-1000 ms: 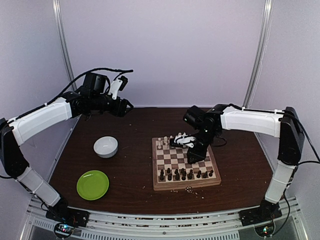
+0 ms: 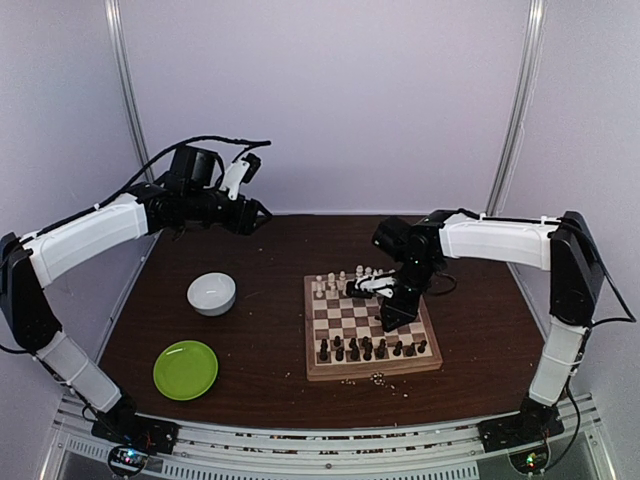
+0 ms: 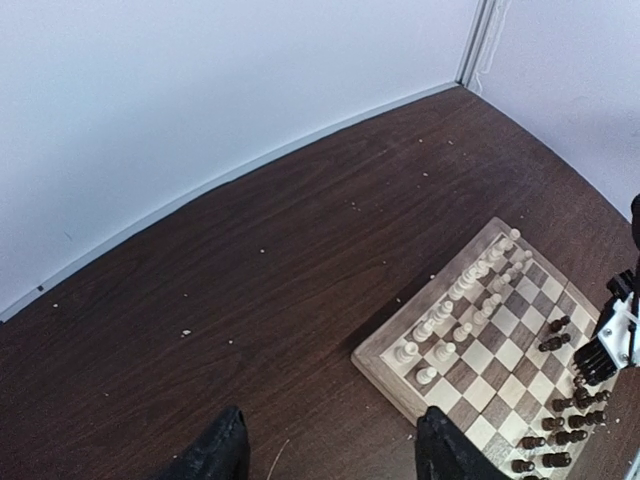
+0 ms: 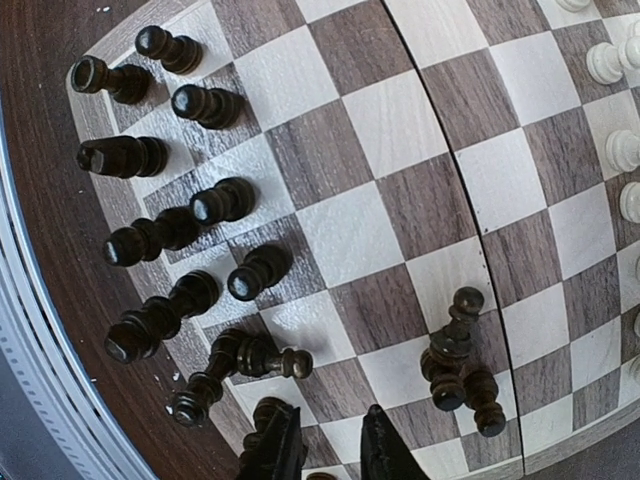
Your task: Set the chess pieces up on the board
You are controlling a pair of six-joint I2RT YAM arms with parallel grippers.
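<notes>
The chessboard (image 2: 335, 308) lies on the table, white pieces (image 3: 470, 282) along its far side and black pieces (image 4: 165, 320) along its near side. Apart from the near rows, three dark pawns, one tipped over, are close together on inner squares. My right gripper is over the board between these three and the near row, its fingers apart. Below its left finger a black piece (image 4: 265, 425) is partly hidden. My left gripper hangs open and empty, well left of the board.
A white bowl (image 2: 211, 294) and a green plate (image 2: 185, 370) stand on the left of the table. Small pale bits (image 2: 378, 379) lie at the board's front edge. Bare table (image 2: 270, 330) separates bowl and board.
My right gripper moved down and right over the board. The left arm has shifted slightly right. The pieces look unmoved.
</notes>
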